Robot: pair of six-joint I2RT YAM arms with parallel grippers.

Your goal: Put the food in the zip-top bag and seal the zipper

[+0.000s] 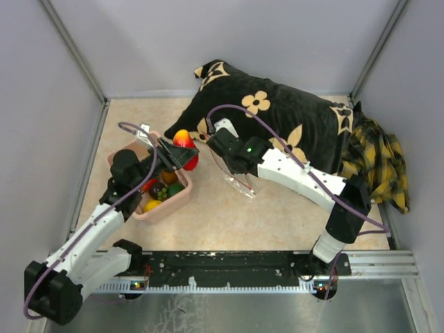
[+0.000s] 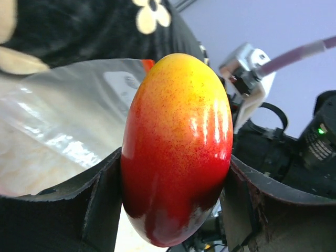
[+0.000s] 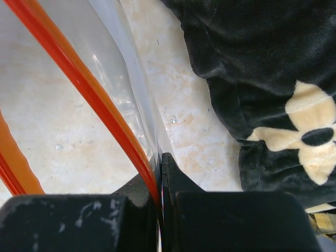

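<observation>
My left gripper (image 1: 182, 156) holds a red-and-yellow mango (image 2: 176, 147) between its fingers, raised at the right edge of the pink bin (image 1: 171, 205) of mixed fruit and vegetables. My right gripper is shut on the rim of the clear zip bag (image 3: 84, 121), by its orange-red zipper strip (image 3: 94, 94). The bag hangs down to the tabletop in front of the mango, as the left wrist view shows.
A black cushion (image 1: 229, 83) with cream flowers lies along the back. A yellow plaid cloth (image 1: 381, 166) is at the right. The table's front middle (image 1: 236, 222) is clear.
</observation>
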